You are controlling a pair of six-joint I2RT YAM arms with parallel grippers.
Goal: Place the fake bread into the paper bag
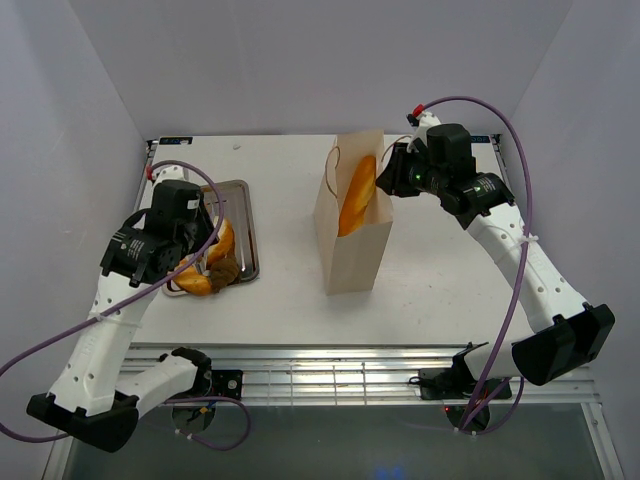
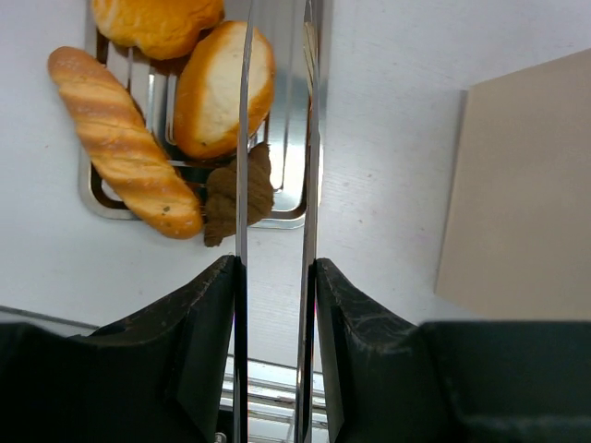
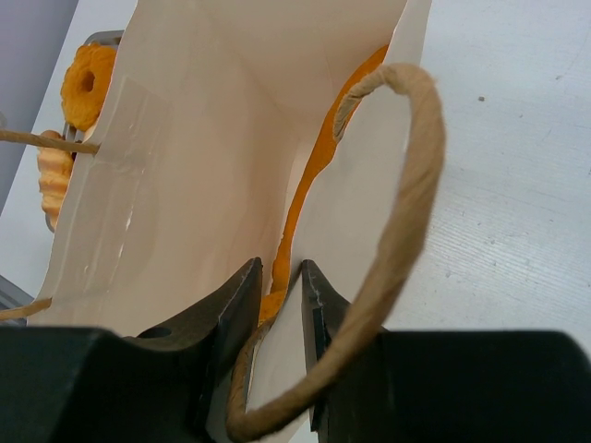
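The long fake bread (image 1: 357, 200) leans inside the open paper bag (image 1: 352, 262), its upper part showing at the mouth; an orange strip of it is visible in the right wrist view. My right gripper is part open around the bag's right wall near the rim, with a twisted handle (image 3: 392, 231) looping in front. Metal tongs (image 2: 310, 194) stand between the fingers of my left gripper, which is part open around them. Their arms are apart and point over the tray (image 1: 252, 240), with no bread visibly pinched. Tong tips lie beyond the left wrist view.
Several breads lie in the tray: a ridged loaf (image 2: 125, 138), a pale-topped bun (image 2: 223, 88), a yellow piece (image 2: 162, 28) and a brown piece (image 2: 242, 189). Clear table separates tray and bag. The table right of the bag is bare.
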